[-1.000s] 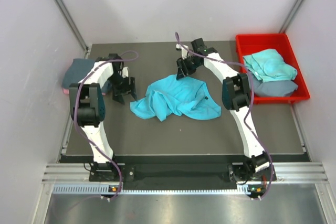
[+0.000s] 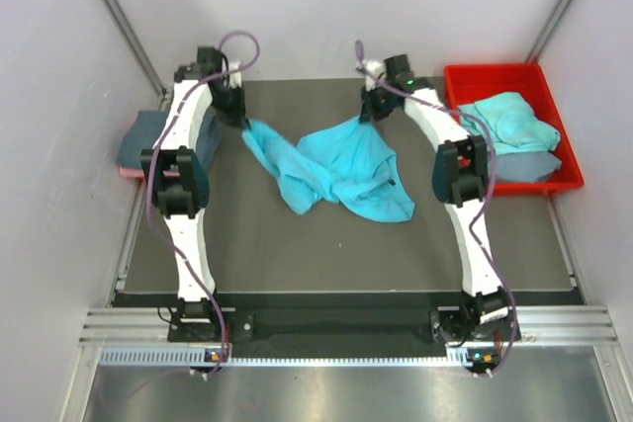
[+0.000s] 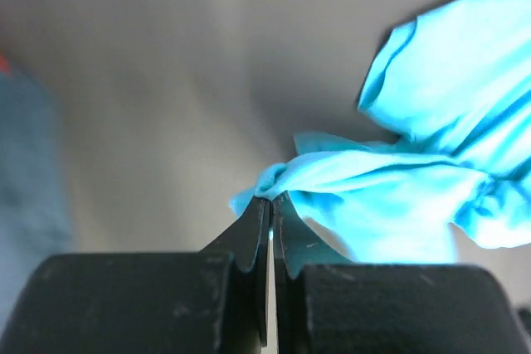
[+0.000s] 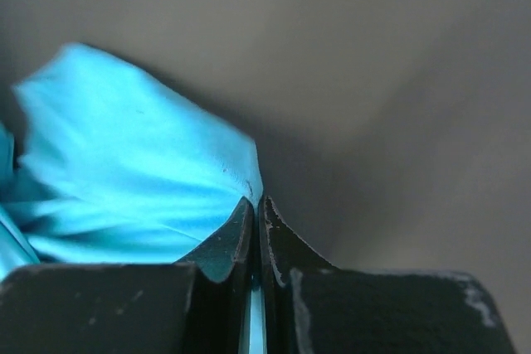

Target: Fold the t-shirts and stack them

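Observation:
A bright turquoise t shirt [image 2: 341, 173] lies crumpled mid-table, its two far corners drawn up toward my grippers. My left gripper [image 2: 244, 125] is shut on its left corner; in the left wrist view the cloth [image 3: 348, 170] bunches between the fingertips and trails off to the right. My right gripper [image 2: 365, 118] is shut on the other corner, and in the right wrist view the fabric [image 4: 141, 155] spreads to the left from the pinch. The near part of the shirt still rests on the table in folds.
A red bin [image 2: 569, 170] at the right holds a pale turquoise cloth [image 2: 509, 121] and a grey one [image 2: 526, 166]. Folded dark grey shirts [image 2: 138, 140] are stacked at the left edge, partly behind my left arm. The near table [image 2: 326, 259] is bare.
Both grippers, open a second ago, have closed on the shirt. The left has moved up and away from the near edge, the right away and rightward, pulling the corners with them.

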